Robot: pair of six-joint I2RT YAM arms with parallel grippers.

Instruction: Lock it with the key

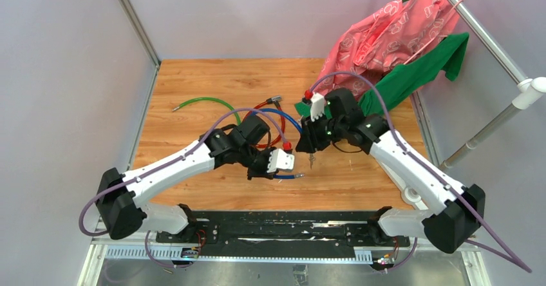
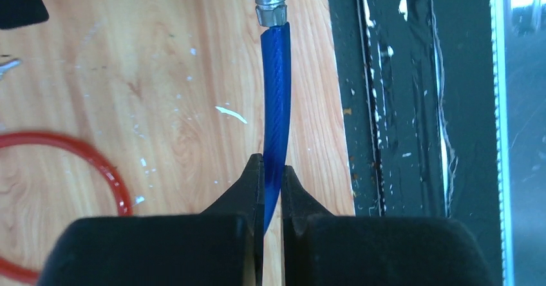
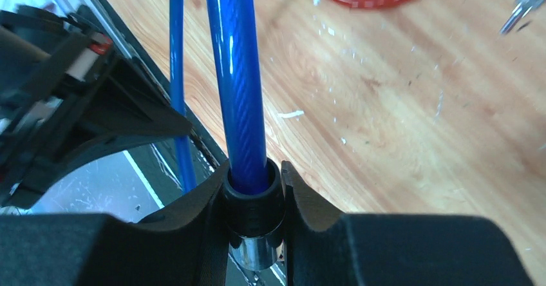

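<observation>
In the top view a blue tube [image 1: 270,111] arches between the grippers. My left gripper is shut on it just below its silvery end fitting [image 2: 270,2]. My right gripper is shut on a black and metal fitting [image 3: 252,202] at another part of the blue tube, which rises from it. The left gripper also shows at the left of the right wrist view, beside the blue tube. A small key [image 3: 525,6] lies on the wooden table [image 1: 193,80], right of the grippers in the right wrist view.
A red hose [image 1: 278,98] with a metal fitting and a green hose [image 1: 206,99] lie behind the arms. Pink and green fabric [image 1: 386,35] hangs over the back right. The table's left side is fairly clear. A dark strip [image 1: 270,234] runs along the front.
</observation>
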